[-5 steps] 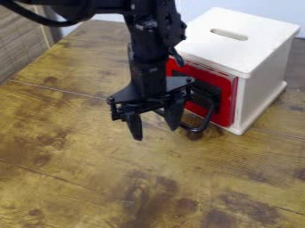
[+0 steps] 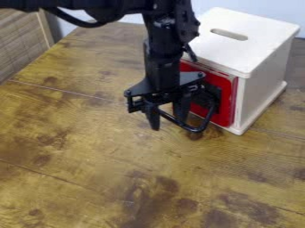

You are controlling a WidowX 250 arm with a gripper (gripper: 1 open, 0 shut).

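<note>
A white box [image 2: 244,49] with a red front [image 2: 226,102] stands at the right, a slot in its top. A black door frame or handle [image 2: 209,120] sits at its lower front, partly hidden by the arm. My black gripper [image 2: 166,107] is in front of the red face, pointing down with its fingers apart, close to the black frame. Whether it touches the frame is unclear.
The wooden table [image 2: 84,169] is clear on the left and in the foreground. A wooden panel [image 2: 18,49] borders the back left.
My gripper has moved up and to the right, closer to the red front, over the last second. The box looks unmoved.
</note>
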